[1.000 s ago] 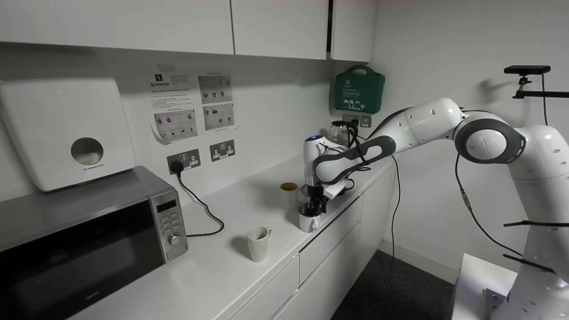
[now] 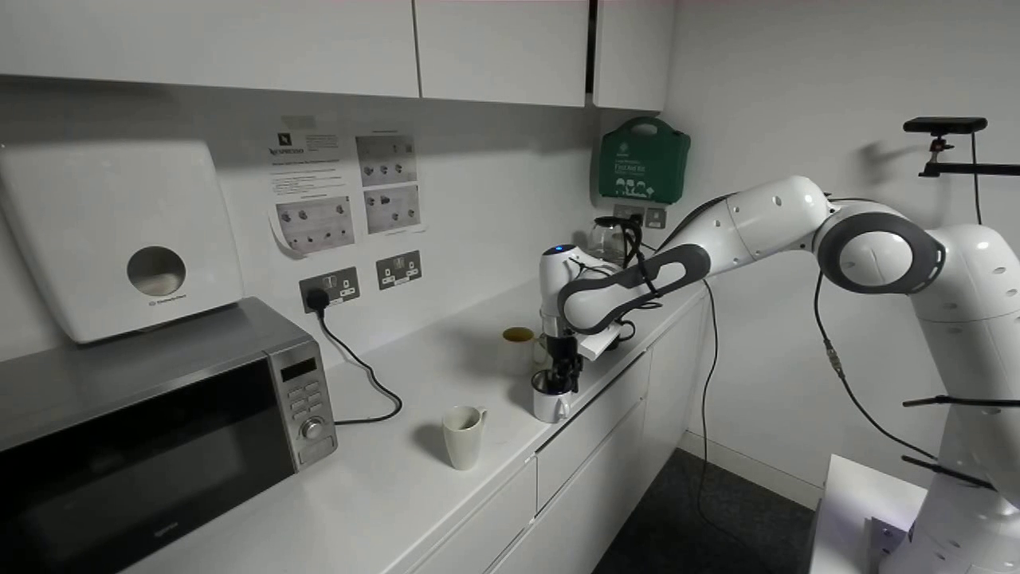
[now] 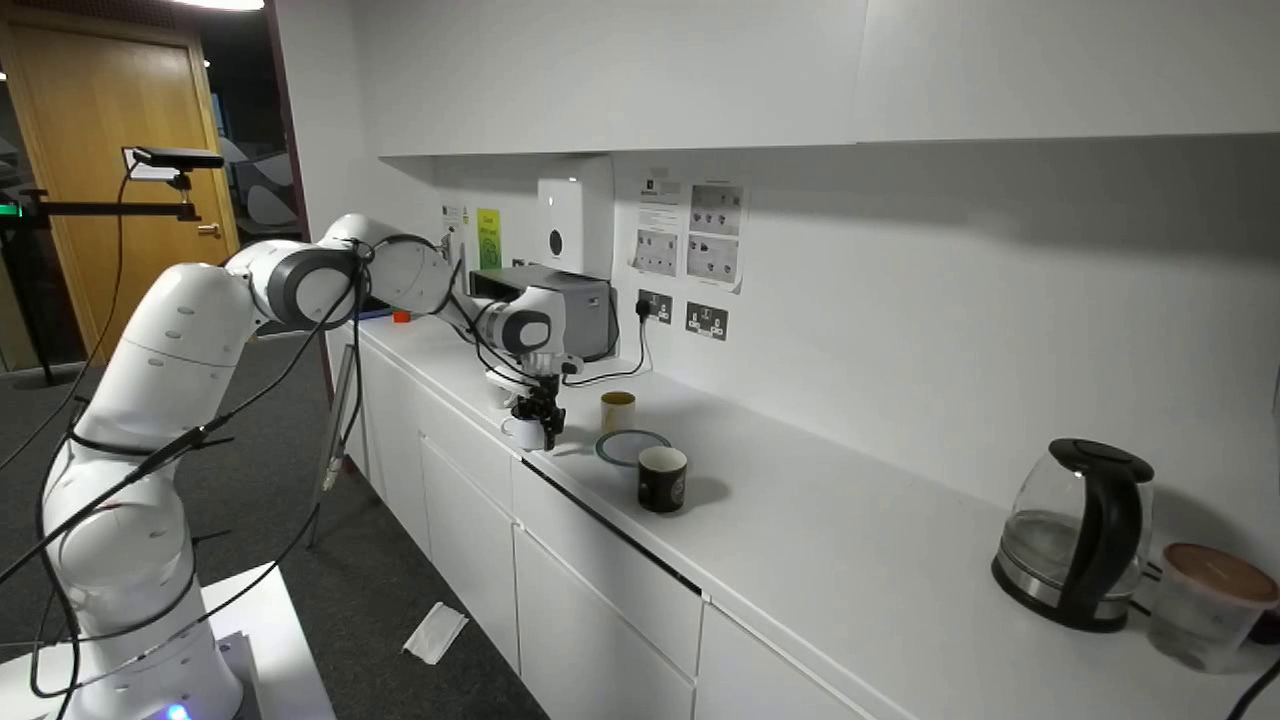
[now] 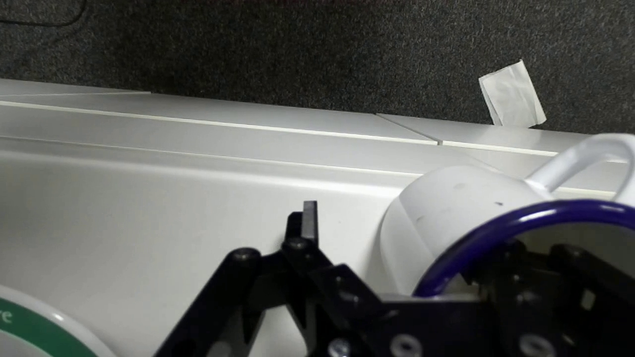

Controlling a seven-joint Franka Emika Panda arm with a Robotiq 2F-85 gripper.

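A white mug with a dark blue rim (image 4: 458,205) stands at the counter's front edge, its handle pointing out over the edge. My gripper straddles the mug's wall: one finger (image 4: 309,221) is outside, the other inside the cup. A clear gap shows between the outer finger and the wall, so the fingers are open. In exterior view 1 the gripper (image 2: 563,373) points down into the white mug (image 2: 547,407). The inner fingertip is partly hidden by the rim.
A cream mug (image 2: 464,440) stands nearer the microwave (image 2: 143,440). Behind are a yellow-lined mug (image 3: 618,414), a plate (image 3: 630,450) and a black mug (image 3: 661,482). The kettle (image 3: 1071,540) is far along. The counter between kettle and black mug is clear.
The white mug and my gripper have shifted slightly along the counter toward the microwave and the cream mug. The other things have stayed put.
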